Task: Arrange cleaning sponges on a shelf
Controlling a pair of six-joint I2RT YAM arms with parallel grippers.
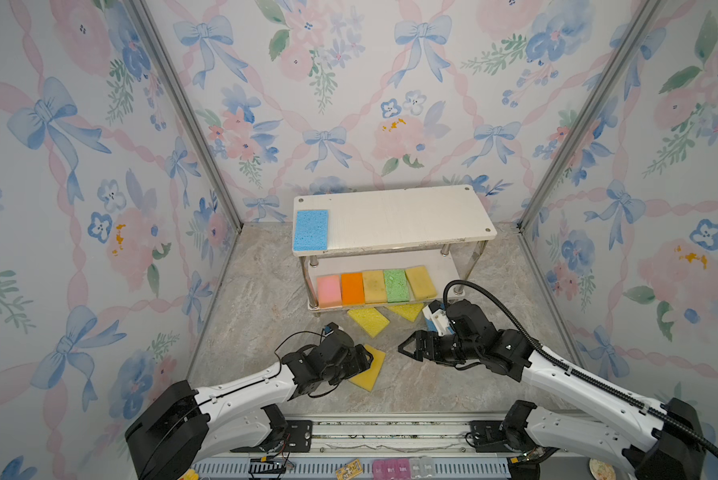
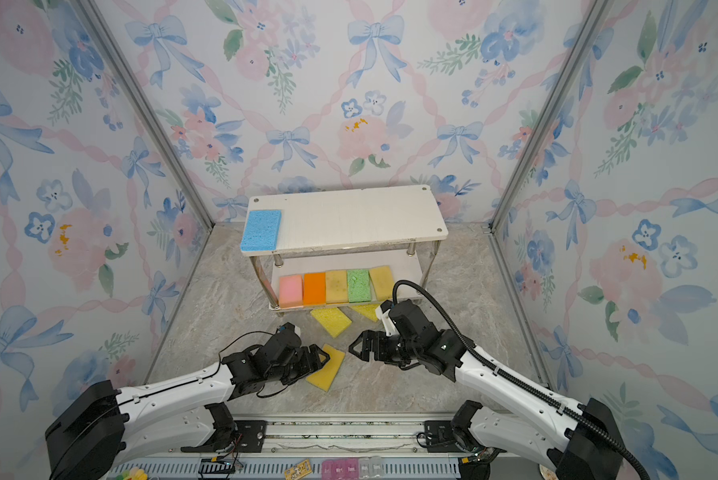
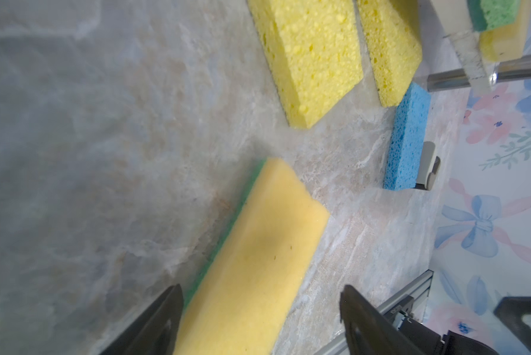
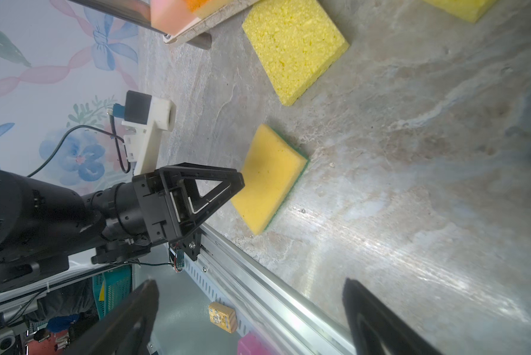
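Note:
On the white shelf's top [image 1: 399, 216], a blue sponge [image 1: 311, 229] lies at the left end. Its lower tier holds a row of pink, orange [image 1: 352, 289], tan and green sponges. My left gripper is low over a yellow, green-backed sponge [image 3: 253, 260], fingers apart either side of it. Two yellow porous sponges [image 4: 295, 50] lie before the shelf; a blue sponge [image 3: 407, 139] lies farther right, mostly hidden in the top views. My right gripper stands open above the counter, right of the left one, with nothing between its fingers.
The shelf top is bare right of its blue sponge. A metal rail [image 4: 265, 284] runs along the front edge. Patterned walls enclose both sides and the back. Bare counter lies at either side of the shelf.

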